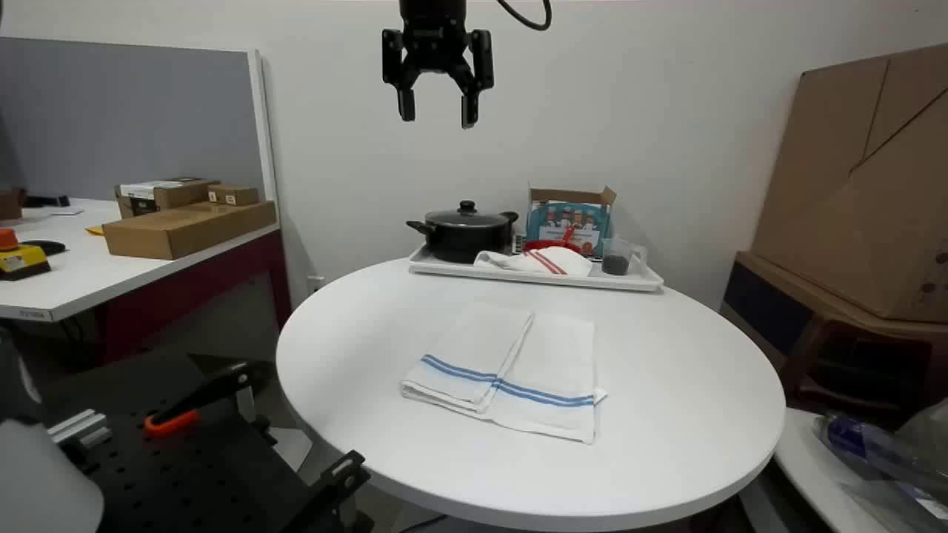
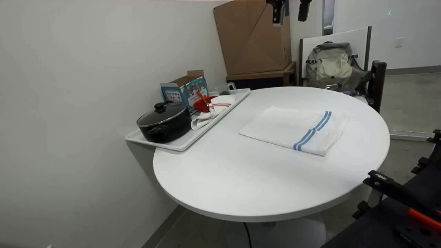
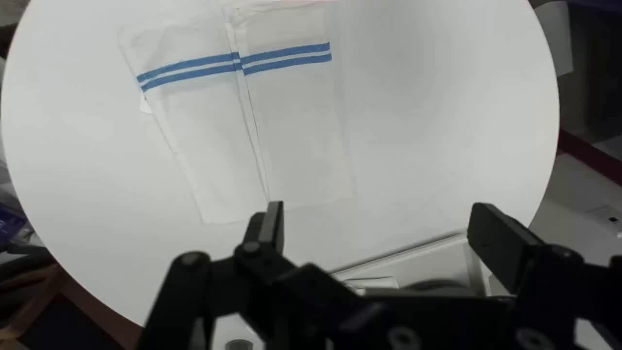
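A white towel [image 1: 542, 382] with blue stripes lies folded and flat on the round white table [image 1: 693, 391]. In the wrist view the towel [image 3: 291, 128] shows a fold line running down its middle, its two halves side by side. High above the table hangs my gripper [image 1: 438, 111], fingers apart and nothing between them. Exterior view 2 catches only the fingertips [image 2: 277, 16] at its top edge. From the wrist, the open gripper spans wide over the table's tray side, clear of the towel.
Along the wall a white tray [image 1: 635, 283] holds a black lidded pot [image 1: 466, 232], a red-striped cloth [image 1: 551, 260], a red bowl [image 2: 202, 105], a box [image 1: 569, 219] and a clear cup [image 1: 615, 256]. Bare tabletop surrounds the towel. Large cardboard boxes [image 1: 862, 186] stand at the right.
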